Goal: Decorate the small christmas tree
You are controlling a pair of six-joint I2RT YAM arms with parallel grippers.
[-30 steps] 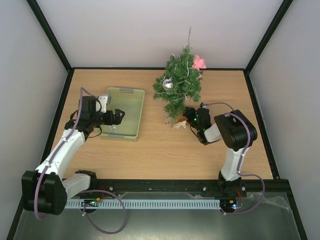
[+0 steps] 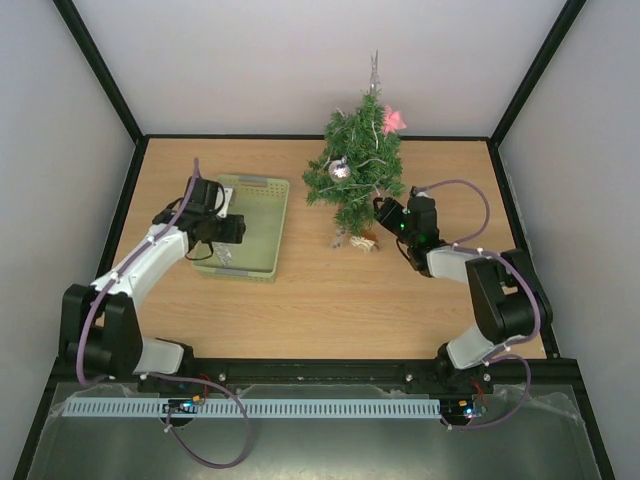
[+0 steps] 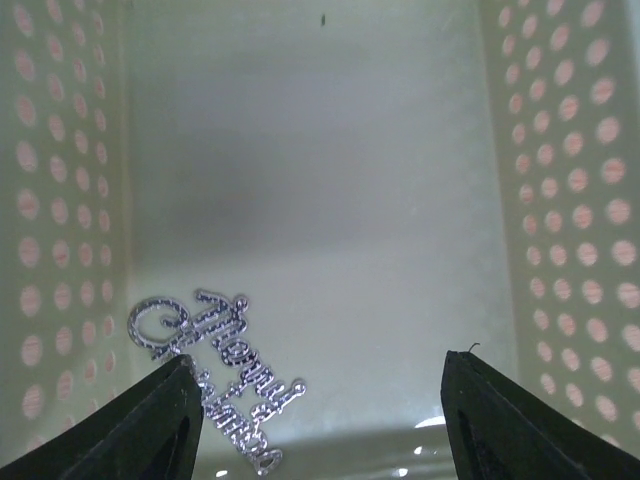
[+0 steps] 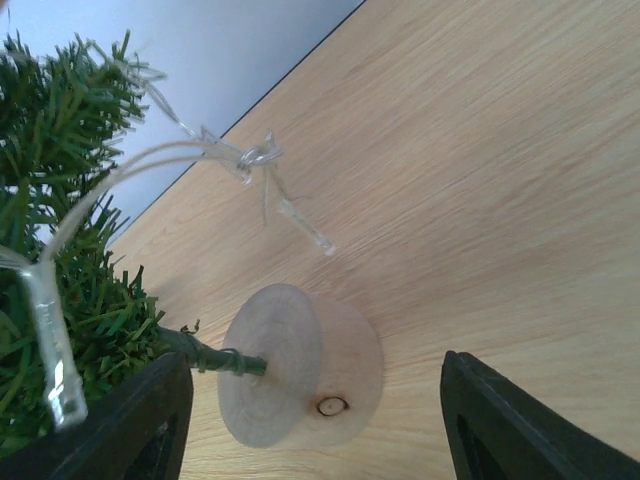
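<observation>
The small Christmas tree (image 2: 355, 160) stands right of centre on a round wooden base (image 4: 300, 365). On it hang a silver ball (image 2: 339, 170) and a pink ornament (image 2: 393, 121); more small ornaments (image 2: 365, 242) dangle low at its front. My right gripper (image 2: 380, 203) is at the tree's lower right side, open, with nothing seen between its fingers; loops of clear cord (image 4: 240, 160) cross its wrist view. Over the green basket (image 2: 262, 225), my left gripper points down, open and empty. A silver lettered ornament (image 3: 225, 375) lies on the basket floor near its left finger.
The basket's perforated walls (image 3: 570, 180) rise on both sides of the left gripper. Apart from that ornament, the basket floor in the left wrist view is bare. The front of the wooden table (image 2: 330, 310) is clear.
My right gripper has drawn up and away from the low ornaments; the tree has tilted slightly. The left gripper has shifted a little, staying over the basket.
</observation>
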